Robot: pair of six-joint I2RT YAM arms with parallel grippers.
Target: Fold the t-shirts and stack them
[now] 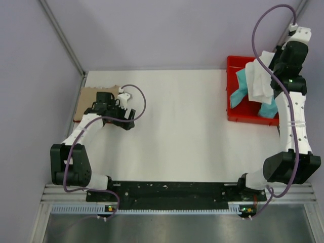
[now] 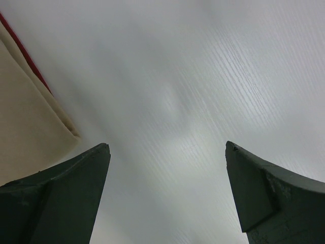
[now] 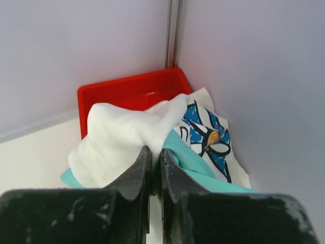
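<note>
My right gripper is shut on a white T-shirt (image 3: 122,134), lifting it high over the red bin (image 1: 232,115) at the upper right. A teal cloth (image 3: 188,158) hangs close by the pinched fabric; whether it is also gripped I cannot tell. A patterned shirt (image 3: 213,145) in white, blue and black lies behind them. My left gripper stands open above the table, beside a folded tan cloth (image 2: 30,122) with a red edge under it at the left.
The middle of the white table (image 1: 167,126) is bare. Grey walls stand at the back and both sides, close beside the bin on the right.
</note>
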